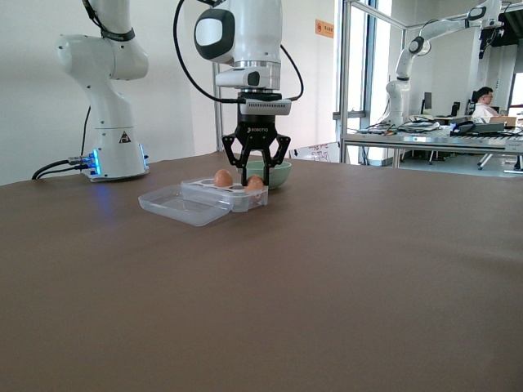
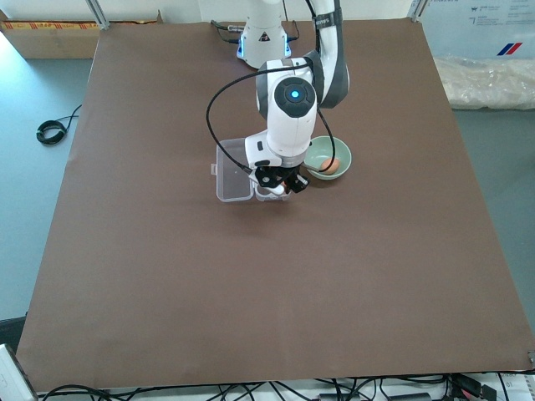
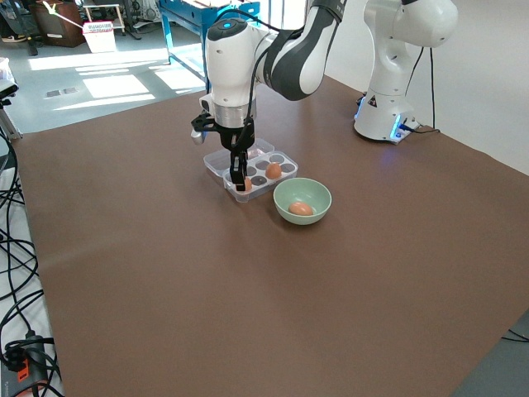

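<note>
The black gripper [image 1: 254, 172] points straight down into a clear plastic egg carton [image 1: 199, 189], whose lid [image 1: 176, 207] lies open to one side. Its fingers are at the egg [image 3: 247, 184] at one end of the carton; whether they grip it cannot be told. Another egg [image 3: 274, 170] sits in the carton, with several empty holes around. A mint green bowl [image 3: 285, 195] beside the carton holds one egg [image 3: 301, 208].
The robot's white base [image 1: 117, 158] stands behind the carton on the brown table [image 2: 267, 292], with cables around it. The front and sides of the table are clear.
</note>
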